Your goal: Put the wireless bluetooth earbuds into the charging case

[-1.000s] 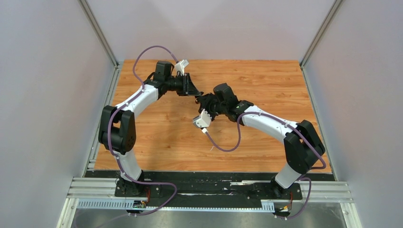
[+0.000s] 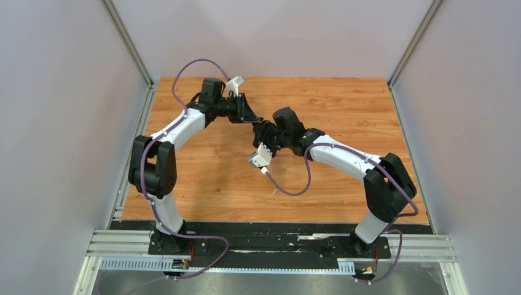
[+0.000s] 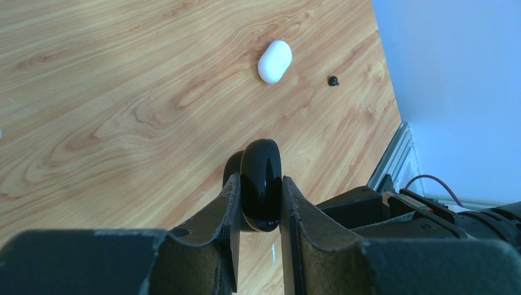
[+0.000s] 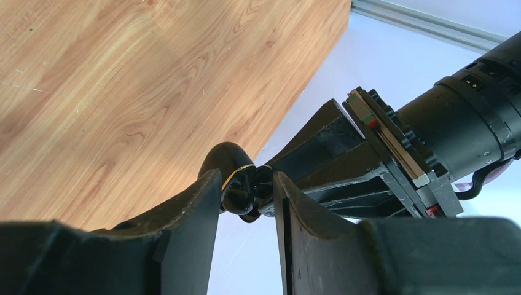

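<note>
My left gripper [image 2: 250,118] is shut on a glossy black object [image 3: 261,181], apparently the charging case, held up above the table in the left wrist view. In the right wrist view that black case [image 4: 224,160] shows an orange rim and small glossy black parts, with my right gripper right at it, its fingers apart on either side of the lower part. Whether those fingers touch it, and whether an earbud sits inside, I cannot tell. The two grippers meet near the table's middle in the top view.
On the wooden table [image 2: 332,104] in the left wrist view lie a white rounded object [image 3: 274,61] and a small black piece [image 3: 333,80]. The right arm's body is close below the held case. Walls border the table.
My right arm has shifted very slightly toward the left and back in the top view. The left arm is almost unchanged.
</note>
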